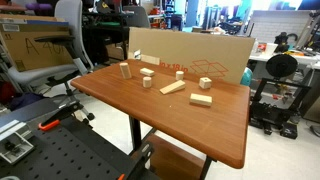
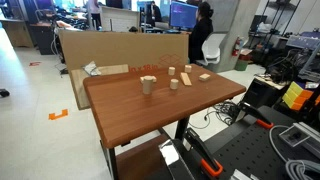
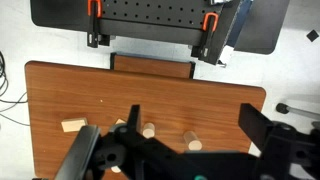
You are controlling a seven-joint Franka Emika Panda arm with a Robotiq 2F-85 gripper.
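Note:
Small pale wooden blocks lie spread over the brown table (image 1: 215,130). Among them are a flat rectangular block (image 1: 201,99), a long thin piece (image 1: 174,87), a small cube-like block (image 1: 204,82) and an upright block (image 1: 125,71). In exterior view 2 a thick pale block (image 2: 148,84) stands nearest the table's middle. My gripper shows in the wrist view, its dark fingers (image 3: 133,118) wide apart and open. Below it, between the fingers in the picture, are two round-topped pieces (image 3: 193,141); the gripper appears well above them, touching nothing.
A tall cardboard panel (image 1: 190,50) stands along the table's far edge. The black base surface (image 3: 150,45) lies beside the table, with a gap between them. Much of the tabletop on the side away from the blocks is bare. An office chair (image 1: 40,50) stands beyond.

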